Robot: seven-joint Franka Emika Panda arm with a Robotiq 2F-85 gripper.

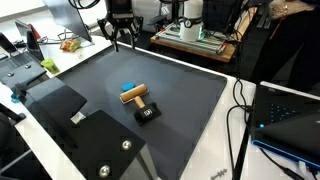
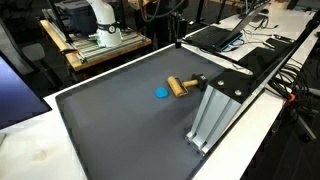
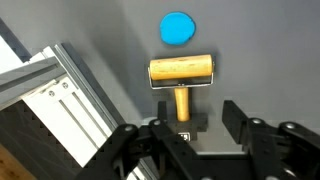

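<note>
A roller with an orange cylinder (image 1: 133, 93) and a black handle end (image 1: 148, 113) lies on the dark grey table. In the wrist view its orange cylinder (image 3: 181, 68) lies crosswise, and an orange stem (image 3: 182, 104) leads to the black end. Well above and behind the roller is my gripper (image 1: 124, 43). Its fingers stand apart on both sides of the roller's stem as seen from above, with the roller lying below on the table. A blue disc (image 3: 177, 28) lies beyond the cylinder.
A metal-framed stand with a black top (image 2: 238, 84) rises beside the table, close to the roller. The grey tabletop (image 2: 110, 125) is clear over a wide area. Cables (image 1: 238, 100) hang at the table's right edge.
</note>
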